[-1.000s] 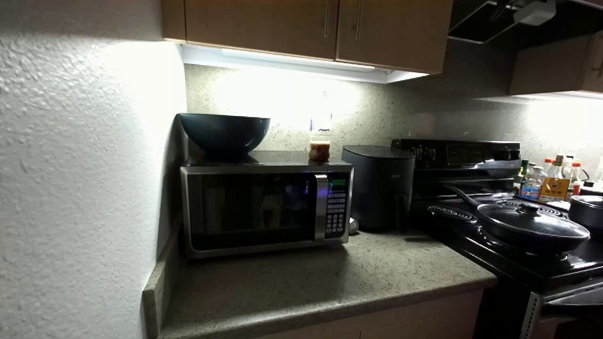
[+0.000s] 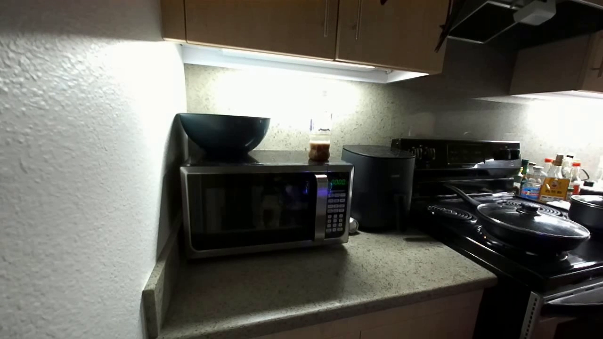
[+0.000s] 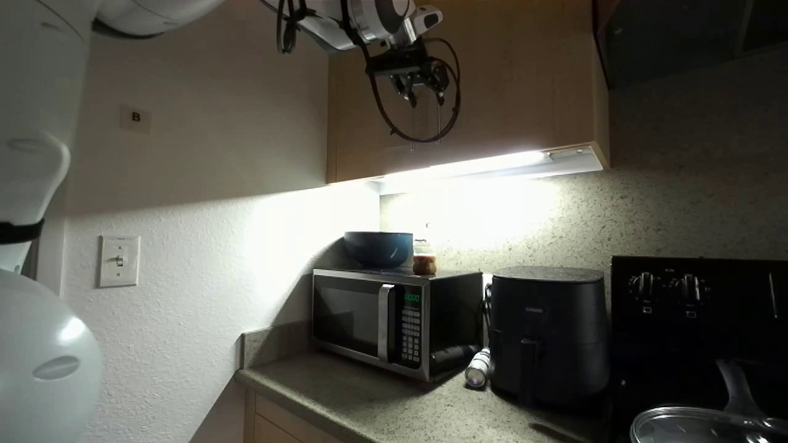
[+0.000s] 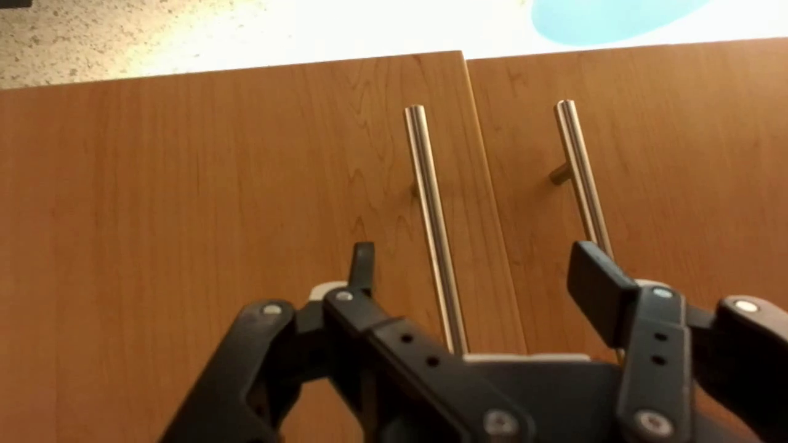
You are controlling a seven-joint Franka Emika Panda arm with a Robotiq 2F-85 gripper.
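Observation:
My gripper is open in front of the wooden upper cabinet, its fingers well apart with nothing gripped. In the wrist view, one metal bar handle [image 4: 436, 229] runs through the gap between the fingers. The other handle [image 4: 583, 170] passes behind the right-hand finger [image 4: 602, 284]. From the second exterior view, the gripper [image 3: 426, 99] hangs before the closed cabinet doors [image 3: 510, 81], near their handles. How far the fingertips are from the handle cannot be judged. In the first exterior view, only dark bits of the arm's hardware show at the top edge.
Below the cabinet stands a microwave [image 2: 254, 212] with a dark bowl [image 2: 226, 134] and a bottle [image 2: 319, 149] on top. An air fryer [image 3: 548, 332] and a flashlight [image 3: 478, 367] are beside it. Right of these is the stove with a lidded pan [image 2: 531, 223].
A dark cable has come into view by the cabinet's right end in the first exterior view, with a dark tip at the top edge. Doors and counter items look the same.

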